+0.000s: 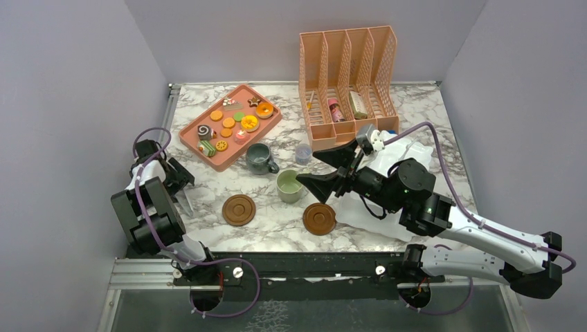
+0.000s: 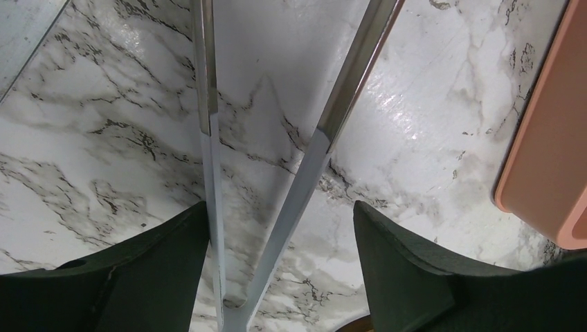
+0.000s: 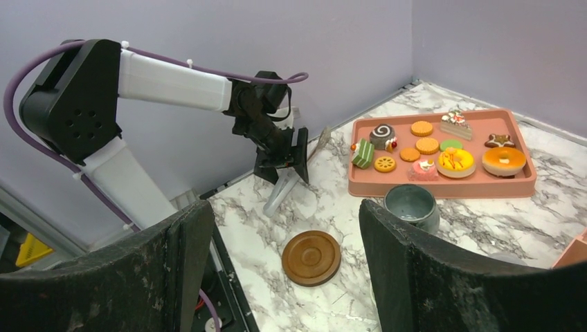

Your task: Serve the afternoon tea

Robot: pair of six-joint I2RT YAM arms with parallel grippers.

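Observation:
Silver tongs (image 2: 297,183) with a grey-white hinge end lie on the marble table at the far left. My left gripper is open over them, with both tong arms between its fingers. One finger (image 2: 169,256) appears to be against a tong arm; the other stands clear. My right gripper (image 1: 307,166) hangs open and empty near a light green cup (image 1: 290,185). A dark green mug (image 1: 261,158) stands by the pink tray (image 1: 220,160), which holds several toy cakes and biscuits. Two brown coasters (image 1: 239,209) lie in front, one at each side.
An orange compartment rack (image 1: 322,131) holding a pink tube (image 1: 335,109) and a small packet stands at the back. Near it is a small clear cup (image 1: 303,153). A white plastic bag (image 1: 360,211) lies beneath the right arm. Bare marble separates the tongs and the left coaster.

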